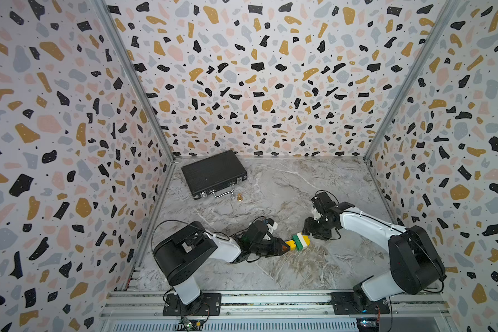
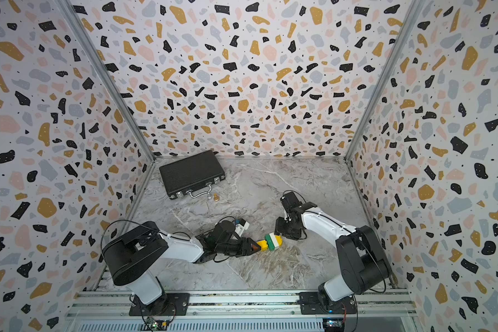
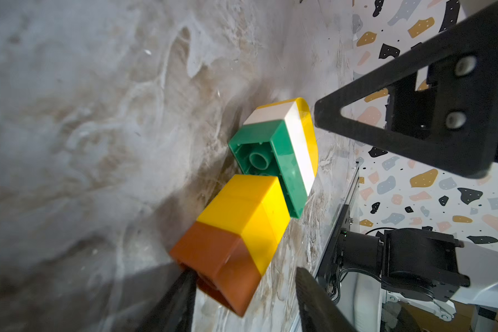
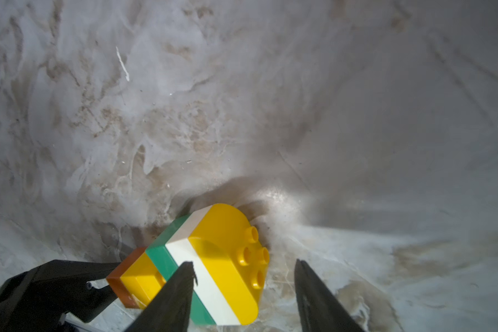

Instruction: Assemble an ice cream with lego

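Note:
A brown-and-yellow brick stack lies on the table, its brown end between the fingers of my left gripper. Against its yellow end rests a second piece of green, white and yellow layers, with a rounded, studded yellow top; whether they are joined is unclear. My right gripper is open just beside and above that yellow top, nothing visibly held.
A closed black case lies at the back left, with a small tan object before its handle. The marble table is clear at the middle and back right.

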